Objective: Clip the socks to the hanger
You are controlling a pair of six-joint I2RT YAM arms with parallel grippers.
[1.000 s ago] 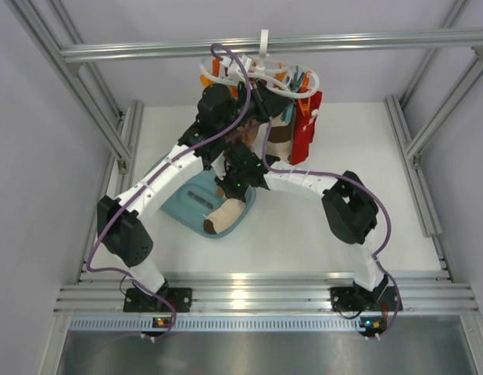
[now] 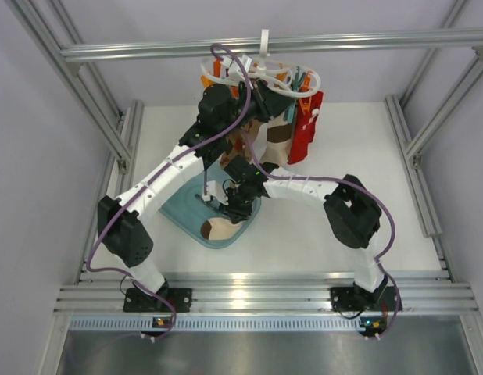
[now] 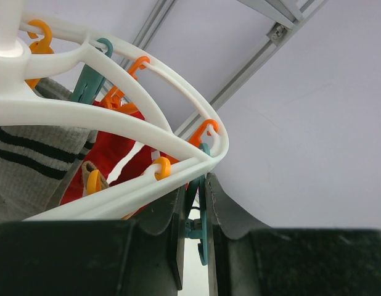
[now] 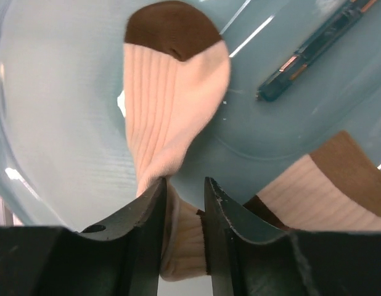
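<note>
The white round hanger [image 2: 316, 80] hangs from the rail, with orange and teal clips around it. At its rim, my left gripper is shut on a teal clip [image 3: 203, 231]. Down in the teal tray [image 2: 173, 212] lies a cream-pink ribbed sock [image 4: 172, 102] with a brown end. My right gripper is over it, its fingers apart and the sock's cuff fabric between them. Another sock [image 4: 329, 191] with brown and pink bands lies to the right. In the top view the right arm hides part of the tray.
A red sock [image 2: 306, 129] and a cream-brown sock [image 2: 278, 141] hang from the hanger. A dark teal stick-shaped item [image 4: 307, 52] lies in the tray. The white table [image 2: 359, 226] to the right is bare.
The right gripper has moved toward the front of the tray, down over the sock. The sock now lies turned more sideways. The left arm stays at the hanger.
</note>
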